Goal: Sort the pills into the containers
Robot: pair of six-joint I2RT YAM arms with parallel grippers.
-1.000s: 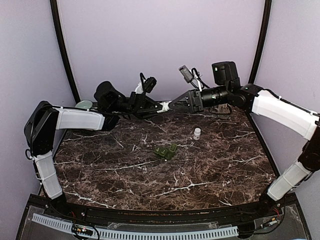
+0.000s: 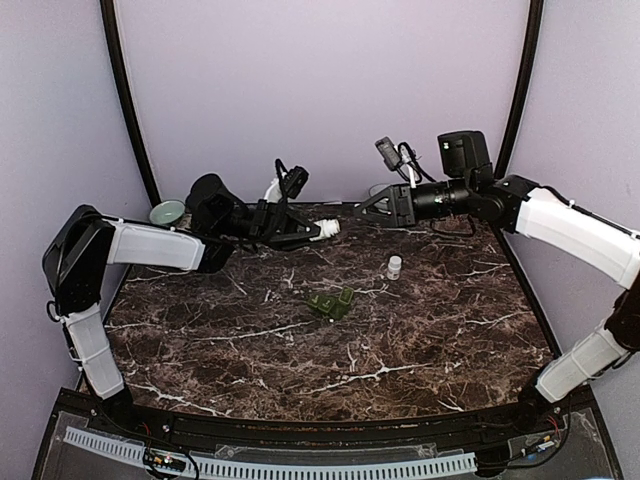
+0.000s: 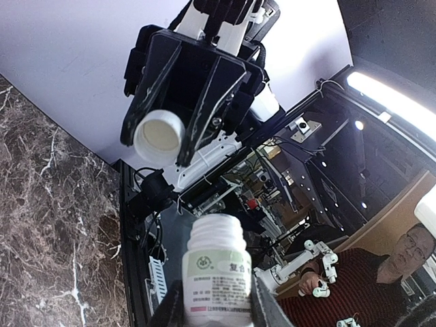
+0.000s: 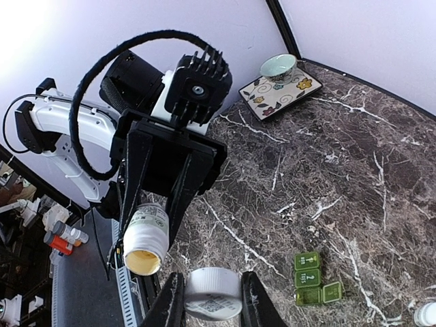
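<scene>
A white pill bottle [image 3: 217, 269] with a green label is gripped in my left gripper [image 2: 312, 234], held tilted above the table. In the right wrist view the bottle's mouth [image 4: 143, 261] is uncovered and yellowish inside. My right gripper [image 2: 368, 208] is shut on a white cap, whose hollow underside faces the left wrist view. Cap and bottle are apart, with a small gap between the two grippers. On the table below lies a green pill box [image 4: 308, 278] with several compartments; one lid [image 4: 332, 292] appears flipped open.
A second white bottle [image 2: 394, 268] stands capped to the right of the pill box. A pale green bowl [image 4: 278, 66] sits on a flowered tray [image 4: 262, 105] at the back left. The front of the marble table [image 2: 300, 370] is clear.
Earlier the two grippers met at the bottle. The right one has since drawn away to the right with the cap, opening a gap, while the left gripper has shifted only slightly.
</scene>
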